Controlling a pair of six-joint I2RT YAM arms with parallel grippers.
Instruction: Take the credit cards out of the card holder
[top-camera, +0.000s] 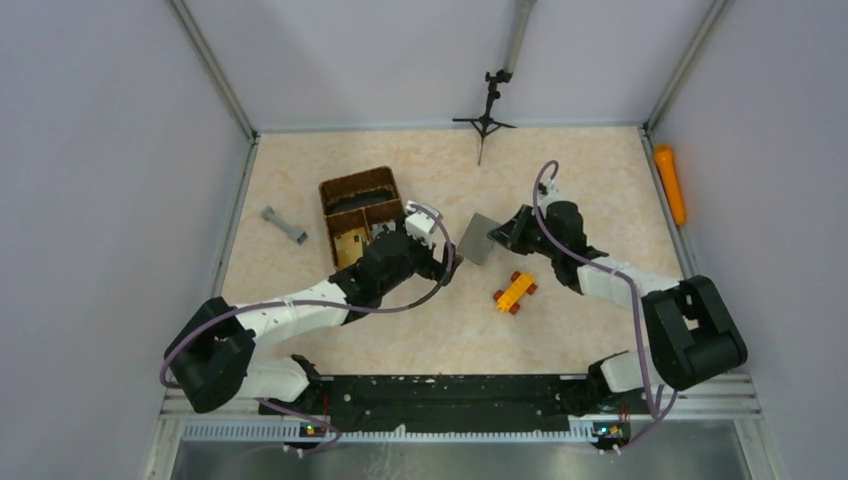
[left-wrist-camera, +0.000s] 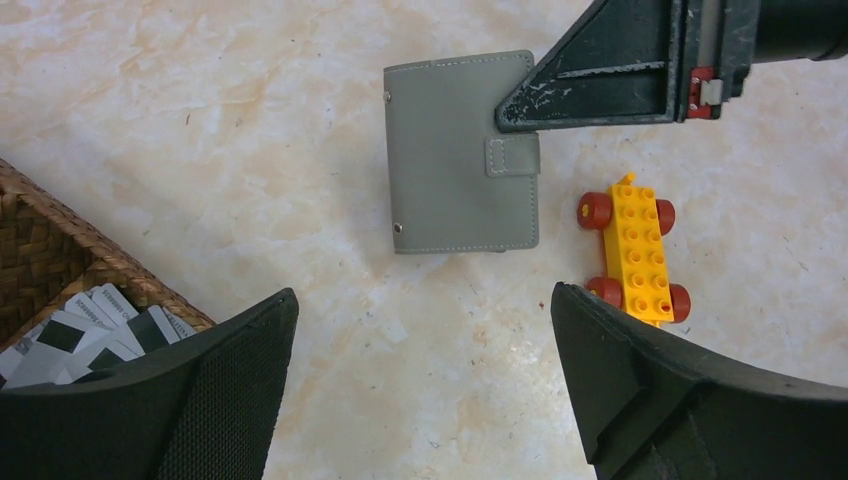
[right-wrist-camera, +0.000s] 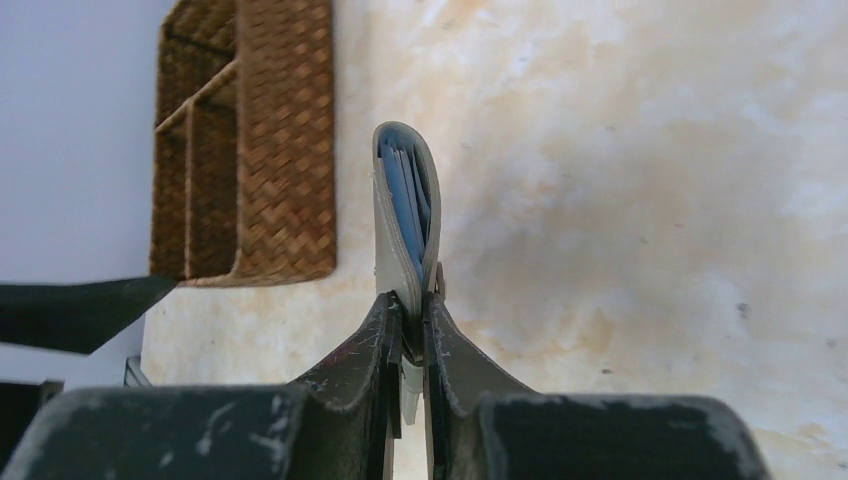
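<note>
The grey card holder (left-wrist-camera: 455, 200) has a strap tab on its right side in the left wrist view. My right gripper is shut on that side of it. Seen edge-on in the right wrist view, the card holder (right-wrist-camera: 384, 230) is folded, with bluish layers (right-wrist-camera: 405, 195) between its covers. Whether those are cards is hard to tell. My left gripper stands open on the left of the holder, its fingers apart with only table between them. No loose credit card shows on the table.
A woven basket (top-camera: 325, 215) with compartments stands at the left, beside my left arm; grey and white pieces (left-wrist-camera: 98, 325) lie in it. A yellow toy car (top-camera: 516, 291) sits below the holder. At the table's back stands a black tripod.
</note>
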